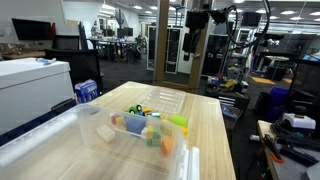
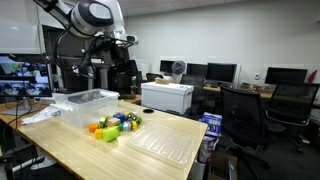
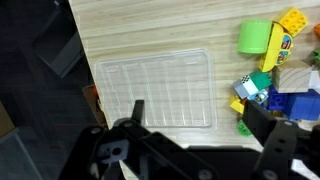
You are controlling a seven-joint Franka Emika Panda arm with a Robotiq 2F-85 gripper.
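My gripper stands open high above the table, with nothing between its fingers. Below it lies a flat, pale, translucent panel (image 3: 160, 85), seen also as a pale rectangle (image 2: 165, 145) in exterior view 2. Off to the panel's right in the wrist view is a loose group of colored pieces: a green cylinder (image 3: 254, 37), a yellow piece (image 3: 276, 46), an orange-yellow brick (image 3: 293, 21), a wooden block (image 3: 291, 77) and a blue block (image 3: 302, 106). The black finger on the right partly covers this group's lower end.
A clear plastic bin (image 1: 103, 137) stands near exterior view 1; some colors show in or through it, and I cannot tell which. A blue box (image 1: 86, 91) stands past the table edge. Bare wood (image 1: 207, 125) shows along the table's right side.
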